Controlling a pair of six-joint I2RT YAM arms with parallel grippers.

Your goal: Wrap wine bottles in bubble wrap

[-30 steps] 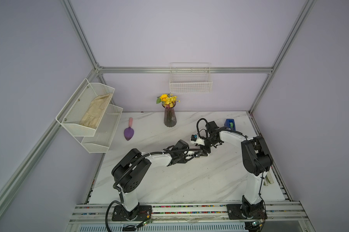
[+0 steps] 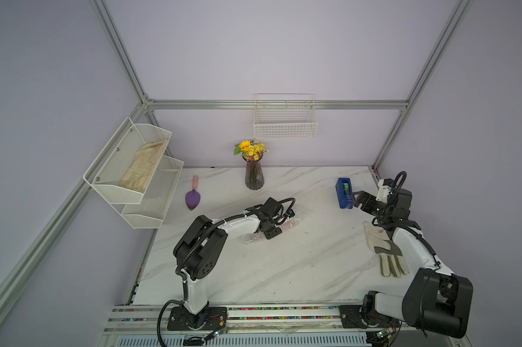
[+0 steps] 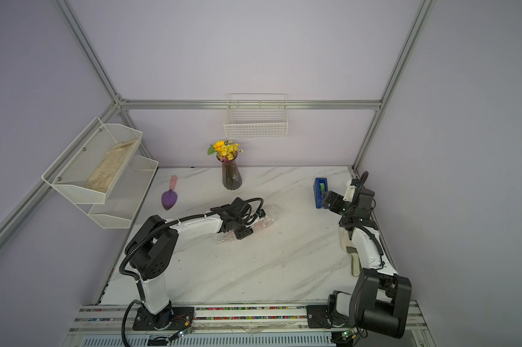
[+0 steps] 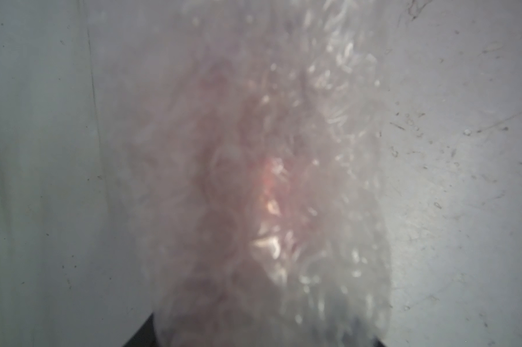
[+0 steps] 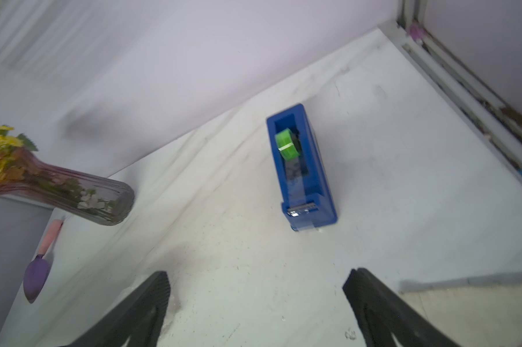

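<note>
A bottle wrapped in clear bubble wrap (image 4: 261, 173) fills the middle of the left wrist view, a pinkish shape showing through it. From above, the wrapped bundle (image 2: 290, 224) lies on the table, partly hidden under the left arm. My left gripper (image 2: 270, 226) is shut on the bundle. Over the table's right side, my right gripper stands open with nothing between its fingers. Beyond it, in the right wrist view, the blue tape dispenser (image 5: 302, 173) with a green-cored roll rests on the table.
A flower vase (image 2: 254, 173) stands at the back. The purple trowel (image 2: 192, 199) lies at left near a white wall rack (image 2: 116, 188). A light gardening glove lies under the right arm. The front middle of the table is clear.
My right gripper has swung from beside the bundle far to the right, to near the tape dispenser. The left arm has shifted only slightly while staying at the bundle.
</note>
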